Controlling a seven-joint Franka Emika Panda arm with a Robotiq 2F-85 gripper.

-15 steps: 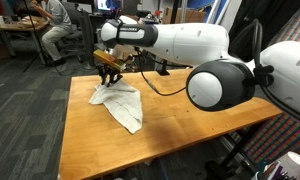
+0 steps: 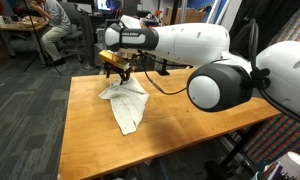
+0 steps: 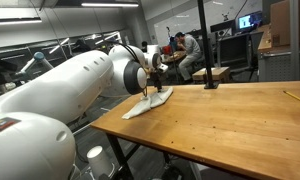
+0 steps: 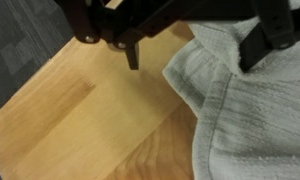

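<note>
A pale grey-white cloth point(image 2: 130, 106) lies rumpled on the wooden table, its lower end reaching toward the table's near side. In exterior view 2 the same cloth point(image 3: 148, 102) lies at the table's far left part. My gripper point(image 2: 118, 76) is over the cloth's far end, pointing down. The wrist view shows the gripper open, its fingers wide apart. One finger point(image 4: 133, 54) is above bare wood beside the cloth; the other is over the folded cloth point(image 4: 255, 115) and looks to be against it. Whether that fingertip touches is hard to tell.
The wooden table point(image 3: 220, 125) is bare across its wide right part in exterior view 2, except for a yellow stick. A person point(image 2: 58, 22) sits in the background, beyond the table. Grey carpet point(image 2: 25, 110) lies past the table's left edge.
The cloth's far end has shifted right in exterior view 1, and my gripper has moved slightly right and down along with it.
</note>
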